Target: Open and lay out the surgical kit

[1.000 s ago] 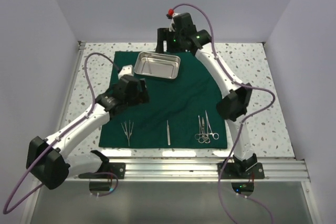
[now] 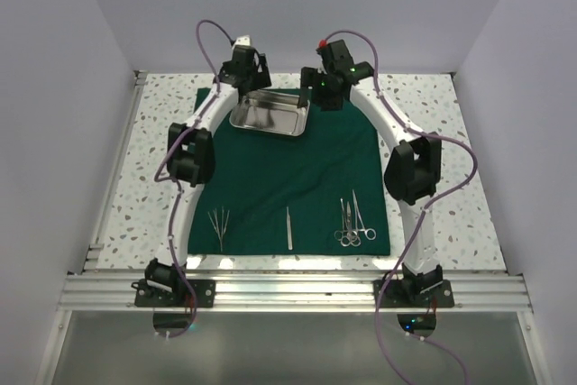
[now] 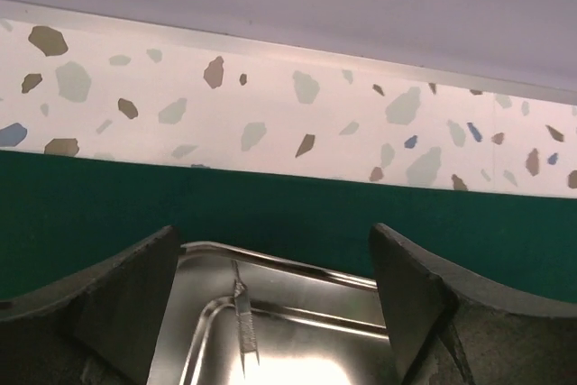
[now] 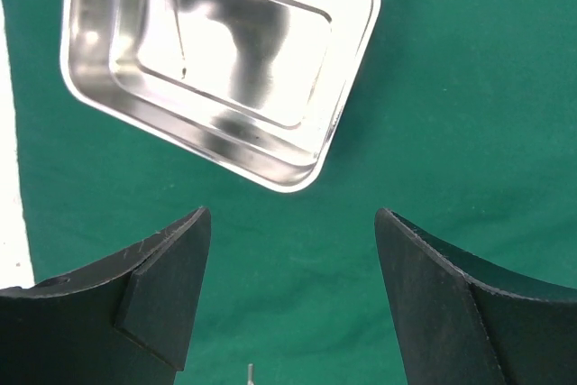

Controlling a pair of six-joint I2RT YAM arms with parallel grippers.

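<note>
The steel tray (image 2: pixel 270 122) lies at the back of the green cloth (image 2: pixel 279 173). A thin metal instrument rests inside it, also visible as a narrow instrument (image 3: pixel 244 313) in the left wrist view. Over the tray's back edge, my left gripper (image 2: pixel 262 71) has its fingers (image 3: pixel 117 313) wide apart, with the instrument lying below the gap. By the tray's right end stands my right gripper (image 2: pixel 308 87), its fingers (image 4: pixel 144 295) parted over bare cloth. Along the front lie slender tweezer-like instruments (image 2: pixel 219 230), a scalpel (image 2: pixel 289 232) and several scissor-handled tools (image 2: pixel 348 233).
The speckled table (image 2: pixel 433 169) shows around the cloth, and a wall stands behind its back edge. Both grippers are close together near the tray. The cloth's middle is clear.
My left arm has swung from the cloth's left side up to the back of the tray. The right gripper has shifted right. The tray and front instruments look unmoved.
</note>
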